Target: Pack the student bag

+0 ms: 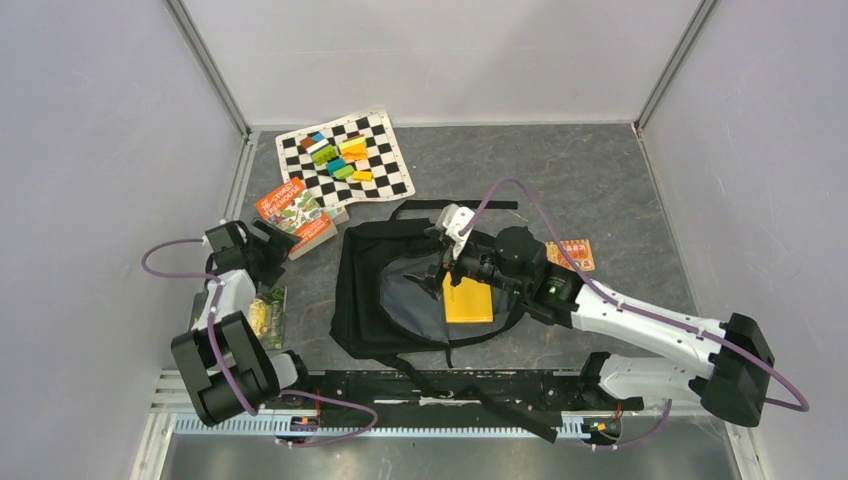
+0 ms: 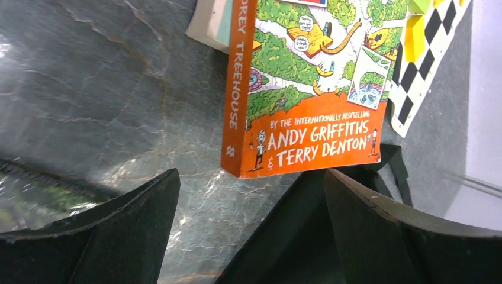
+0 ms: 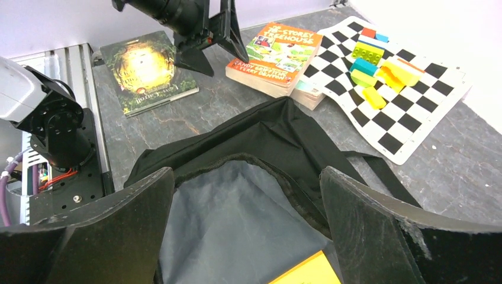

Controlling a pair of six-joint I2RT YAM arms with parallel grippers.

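Note:
A black bag (image 1: 355,290) lies open at the front middle, a yellow book (image 1: 467,305) inside. An orange-spined Treehouse book (image 2: 308,142) rests on another book at the left. My left gripper is open just beside it, above the floor, nothing between its fingers. A dark green book (image 3: 148,71) lies at the front left, partly under the left arm. My right gripper hangs open over the bag, holding nothing. A small orange book (image 1: 572,252) lies at the right.
A checkered board (image 1: 390,175) with several coloured blocks stands at the back left. The back right floor is clear. Walls border both sides and the back.

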